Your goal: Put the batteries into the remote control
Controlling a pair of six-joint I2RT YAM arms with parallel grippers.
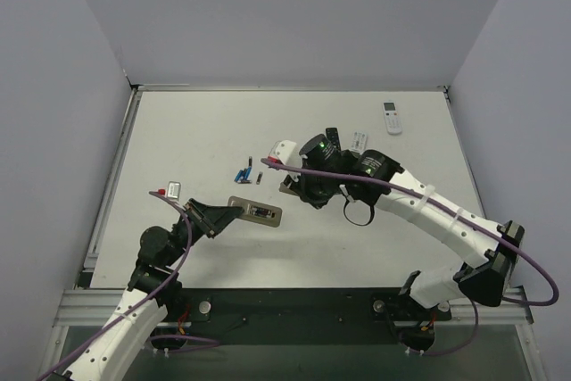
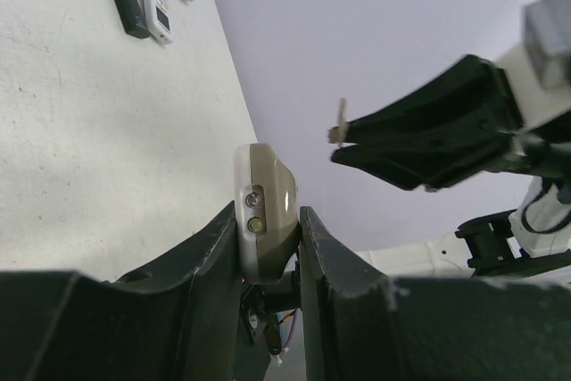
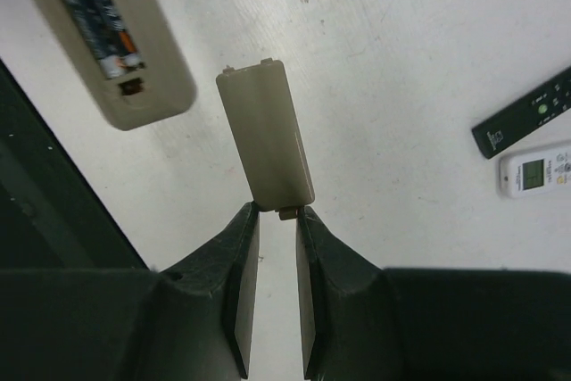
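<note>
My left gripper (image 1: 230, 215) is shut on the remote control (image 1: 257, 212), its back compartment uncovered; in the right wrist view batteries (image 3: 98, 20) lie inside it. The left wrist view shows this remote (image 2: 266, 211) end-on between the fingers. My right gripper is part open on the grey battery cover (image 3: 263, 136), held by one end, to the right of the remote and apart from it.
Loose batteries (image 1: 241, 175) lie behind the remote. A black remote (image 3: 522, 111), a white remote (image 3: 535, 169) and another white remote (image 1: 392, 118) lie at the back right. The table's front middle is clear.
</note>
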